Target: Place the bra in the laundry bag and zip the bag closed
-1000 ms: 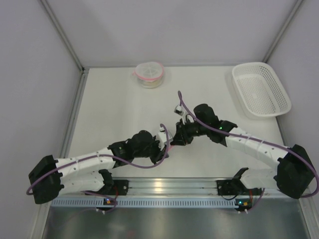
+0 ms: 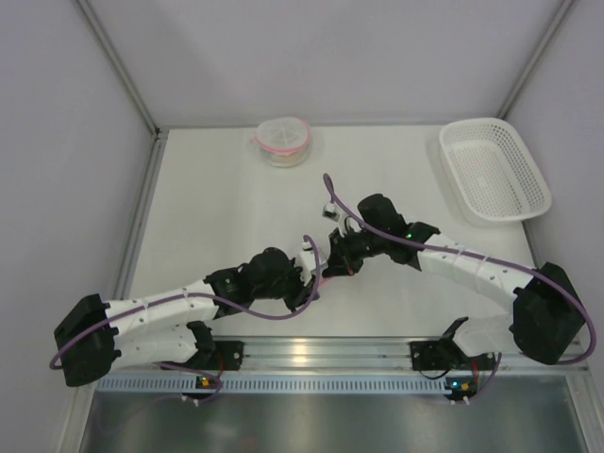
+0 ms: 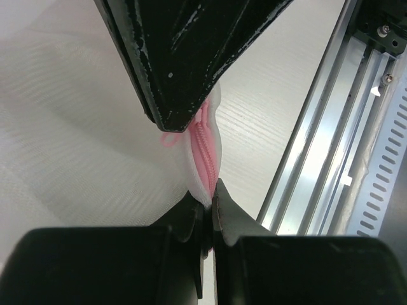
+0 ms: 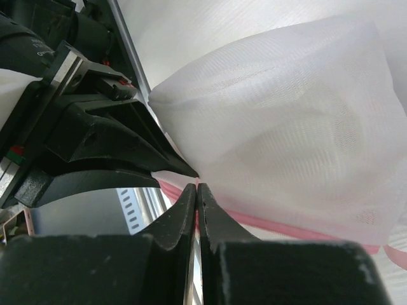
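Note:
The white mesh laundry bag (image 4: 280, 121) has a pink zip edge (image 4: 273, 223) running along its near side in the right wrist view. My left gripper is shut on one end of that pink zip, with mesh pinched between its fingers. Close beside it, my right gripper is shut with its tips against the zip edge; whether the zip pull is between them is hidden. A small pink loop (image 3: 170, 138) shows at the right gripper's tip in the left wrist view. From above, both grippers cover most of the bag. No bra can be made out.
At the back of the table stands a round see-through container (image 2: 283, 140) with a pink rim. An empty white basket (image 2: 494, 170) is at the back right. The white tabletop (image 2: 208, 198) is otherwise clear, and a metal rail (image 2: 321, 349) runs along its front edge.
My right gripper has shifted slightly left, its arm following and its hand turning a little. The left arm stays where it was.

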